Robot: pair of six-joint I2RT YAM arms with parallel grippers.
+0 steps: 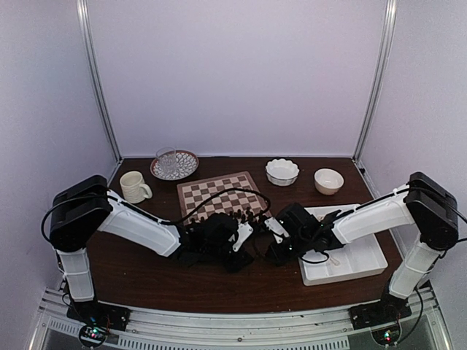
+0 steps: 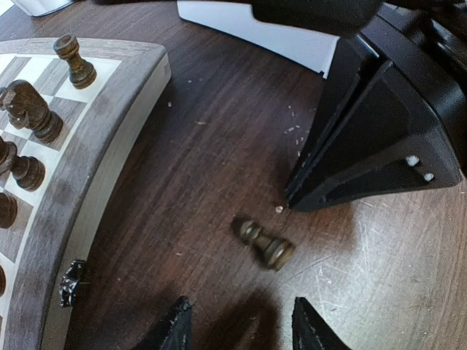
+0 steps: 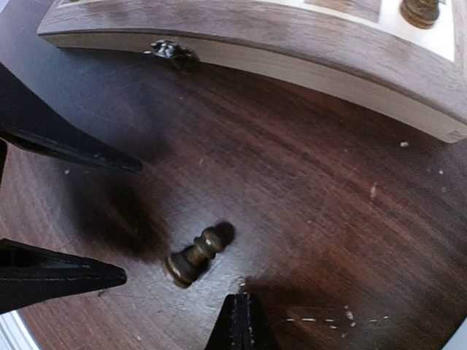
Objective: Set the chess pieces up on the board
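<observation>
A dark pawn lies on its side on the bare wood in front of the chessboard. In the right wrist view the same pawn rests just left of and beyond my right gripper, which is shut with nothing between its fingers. My left gripper stands open close to the pawn, its fingers apart and empty. Dark pieces stand along the board's near side, among them a rook at the corner and a knight. The arms hide part of that row from above.
A white tray lies to the right, partly under the right arm. Behind are two white bowls, a patterned plate with a glass, and a mug. The board's raised edge borders the free wood.
</observation>
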